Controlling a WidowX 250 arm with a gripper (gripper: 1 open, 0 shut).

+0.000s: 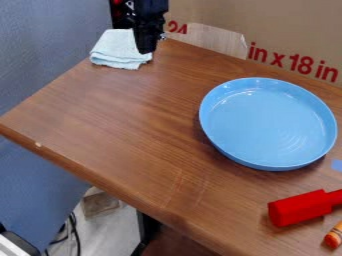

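My dark gripper is at the top of the view, at the back left of the wooden table, over the right part of a folded pale blue-white cloth. Whether its fingers are open or shut, or touch the cloth, I cannot tell at this size.
A large blue plate takes up the right of the table. A red object and a small orange item lie at the front right. A cardboard box stands behind. The middle and front left of the tabletop are clear.
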